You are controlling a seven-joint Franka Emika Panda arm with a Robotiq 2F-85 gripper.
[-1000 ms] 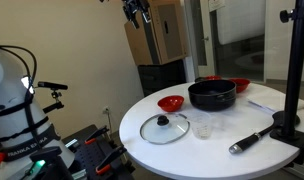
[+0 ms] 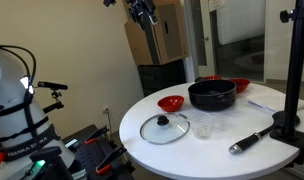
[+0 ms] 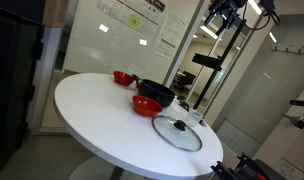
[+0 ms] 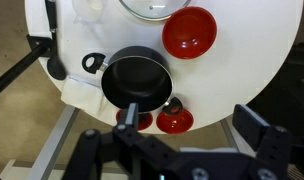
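My gripper hangs high above the white round table, its fingers spread wide in the wrist view with nothing held between them. Below it stands a black pot [image 4: 138, 82], open and empty, with two handles. A red bowl [image 4: 189, 32] sits apart from the pot. Two more red bowls lie by the pot's far side: one red bowl [image 4: 175, 120] shows fairly clear, while the other red bowl [image 4: 142, 121] is partly hidden. The glass lid [image 2: 165, 127] with a black knob rests flat on the table, nearer the robot base.
Near the lid stands a clear cup [image 2: 201, 126]. A black-handled utensil [image 2: 251, 140] lies by the table's edge, close to a black post [image 2: 290, 85]. A white cloth [image 4: 83, 95] lies beside the pot. The table [image 3: 92, 113] has wide bare room at one side.
In exterior view 1 the gripper has shifted slightly to the right, high above the table. Nothing on the table has visibly moved.
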